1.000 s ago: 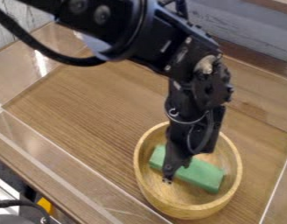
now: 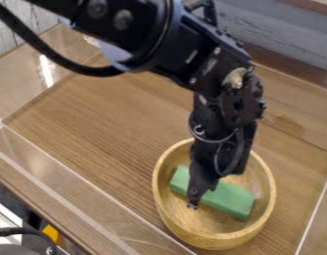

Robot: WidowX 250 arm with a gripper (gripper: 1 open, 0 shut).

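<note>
A light wooden bowl (image 2: 209,228) sits at the lower middle-right of the table, holding a green rectangular block (image 2: 227,201) that lies slantwise on its bottom. My black gripper (image 2: 202,191) reaches down into the bowl from above, its fingertips over the left part of the block and hiding some of it. The fingers look shut; I see nothing lifted between them, and I cannot tell whether the tips touch the block.
The wooden table (image 2: 107,134) is clear to the left and behind the bowl. Clear panels run along its near-left and right edges. Cables and a yellow object (image 2: 51,232) are at the lower left, beyond the edge.
The arm and gripper have shifted very slightly over the bowl. The bowl and green block look unmoved.
</note>
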